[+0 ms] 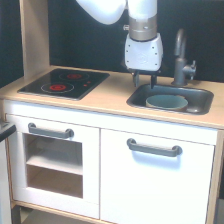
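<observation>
My gripper (145, 79) points down over the back left edge of the dark sink (206, 105). Its two dark fingers stand apart, and nothing shows between them. Inside the sink sits a grey-green bowl (166, 102), to the right of the fingertips and nearer the camera. The gripper appears to be apart from the bowl.
A dark faucet (180, 55) rises behind the sink, close to my gripper's right. The black stovetop (63, 83) lies on the left, with bare wooden counter (110, 92) between it and the sink. Below are cabinet doors with dark handles (154, 148).
</observation>
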